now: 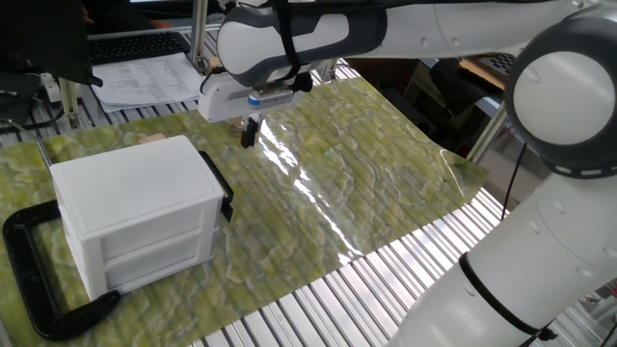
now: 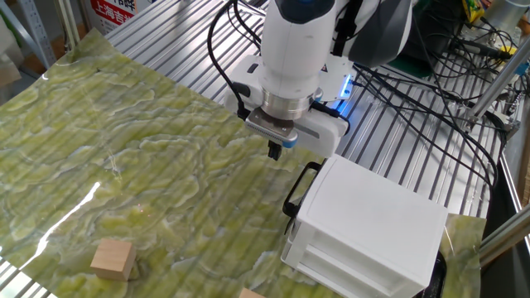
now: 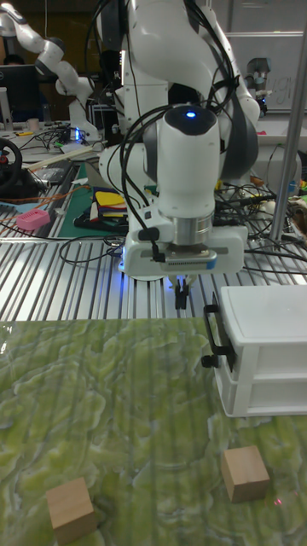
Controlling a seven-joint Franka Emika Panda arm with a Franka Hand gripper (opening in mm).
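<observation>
My gripper (image 3: 182, 297) hangs above the green mat, its dark fingers together and nothing visible between them. In the second exterior view, the gripper (image 2: 274, 151) is beyond the upper left corner of the white drawer unit (image 2: 373, 217), apart from it. The unit (image 1: 135, 188) stands upright with a black handle (image 3: 218, 337) on its side. Two wooden blocks lie on the mat: one (image 3: 71, 509) at the front left, the other (image 3: 246, 473) in front of the drawers. In the first exterior view, only the top of a block (image 1: 152, 139) shows behind the unit.
A black clamp (image 1: 39, 289) sits against the drawer unit's far side from the gripper. The green mat (image 2: 166, 157) is mostly bare. Cables (image 2: 451, 124) run over the slatted metal table behind the unit.
</observation>
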